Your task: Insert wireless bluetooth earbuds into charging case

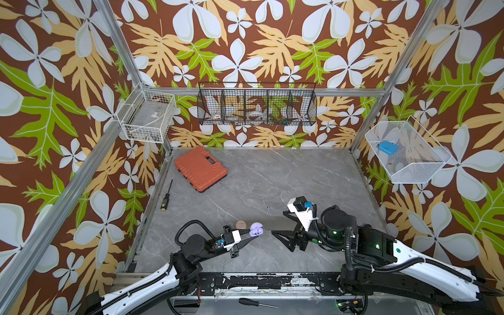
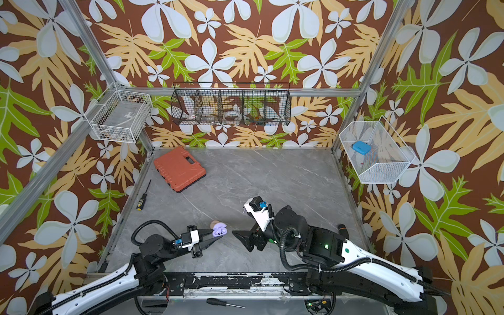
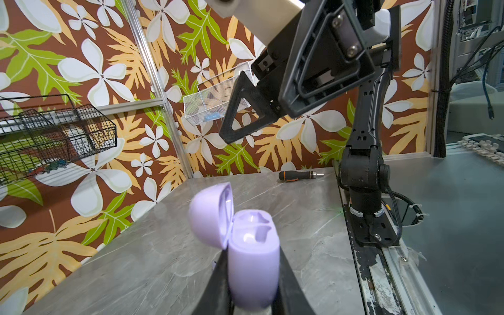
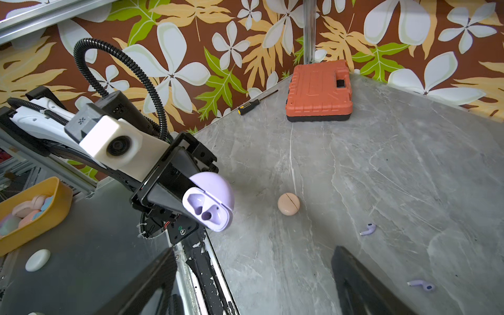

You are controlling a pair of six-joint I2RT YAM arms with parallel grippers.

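Note:
My left gripper (image 1: 255,234) is shut on the lilac charging case (image 3: 253,257), held above the table. Its lid stands open on the hinge, and the earbud slots (image 4: 204,209) look empty in the right wrist view. To the right of the case, my right gripper (image 1: 278,225) is open with nothing between its fingers, apart from the case. Two lilac earbuds lie on the table in the right wrist view: one earbud (image 4: 369,229) farther off, the other earbud (image 4: 421,284) nearer the lower right, beyond the right finger (image 4: 362,281).
A round beige disc (image 4: 288,203) lies on the table. An orange toolbox (image 1: 200,168) and a screwdriver (image 1: 166,198) are at the back left. Another dark-handled screwdriver (image 3: 299,176) lies near the right edge. The table's middle and back right are clear.

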